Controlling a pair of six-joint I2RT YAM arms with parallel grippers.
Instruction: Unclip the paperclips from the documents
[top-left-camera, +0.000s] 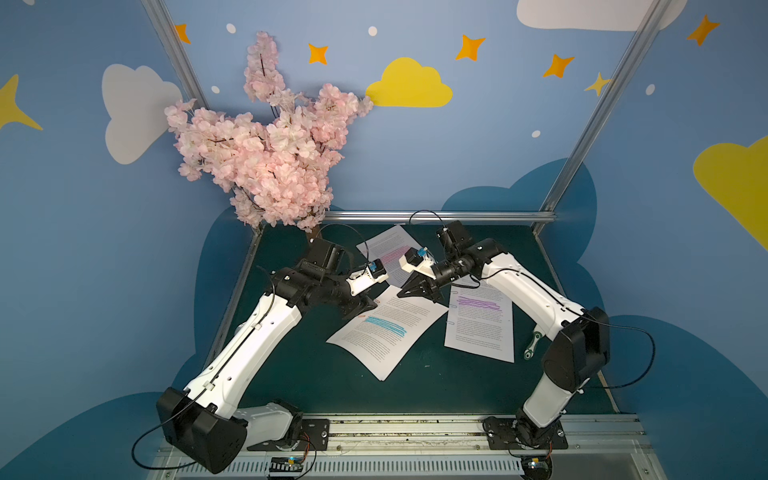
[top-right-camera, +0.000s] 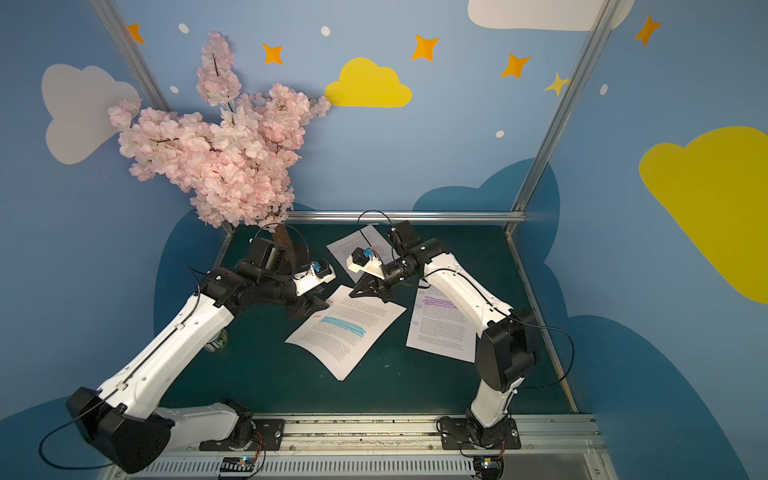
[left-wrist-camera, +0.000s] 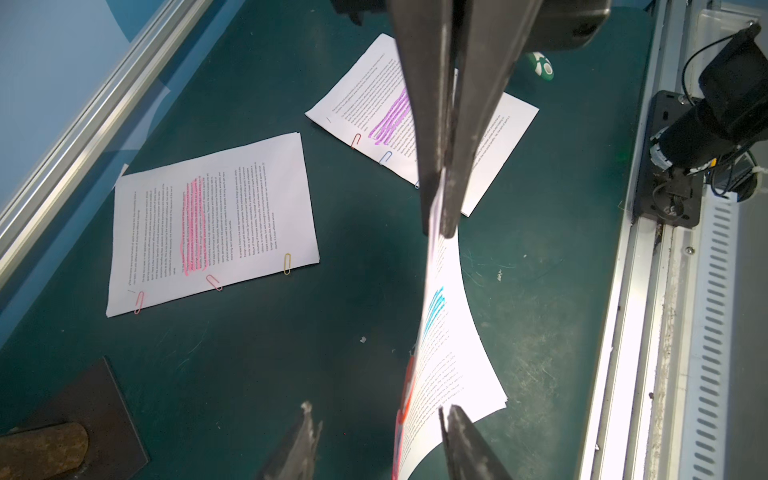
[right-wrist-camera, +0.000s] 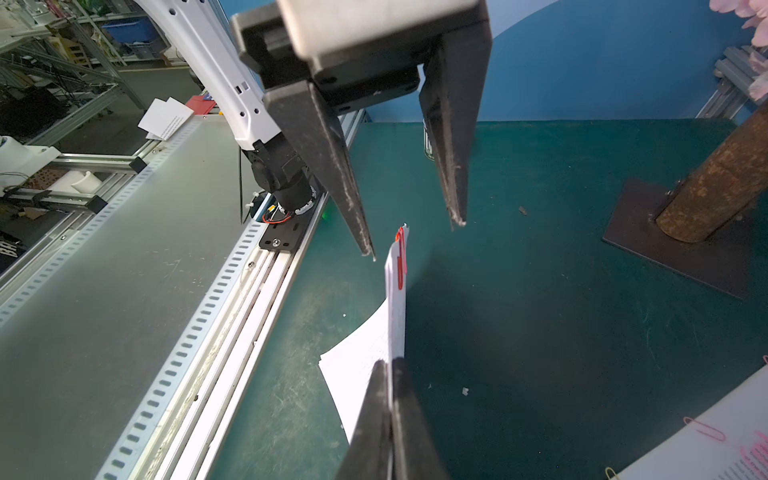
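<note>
Held up on edge is the document with blue highlighting (top-left-camera: 386, 326). My right gripper is shut on its edge, the sheets pinched between the fingertips. A red clip (left-wrist-camera: 408, 384) sits along the lifted edge in the left wrist view, with more pinkish-red clip below it. In the right wrist view a red clip (right-wrist-camera: 401, 260) shows near the raised corner. My left gripper stands open around that corner, one finger on each side with gaps between. A pink-highlighted document (left-wrist-camera: 212, 224) bears pink and yellow clips; a purple-highlighted one (left-wrist-camera: 392, 120) has red and blue clips.
The flowering tree's base plate (right-wrist-camera: 680, 228) stands on the table near my left gripper. A green-and-white tool (top-left-camera: 533, 344) lies right of the purple-highlighted document. The table's front (top-left-camera: 424, 396) is clear.
</note>
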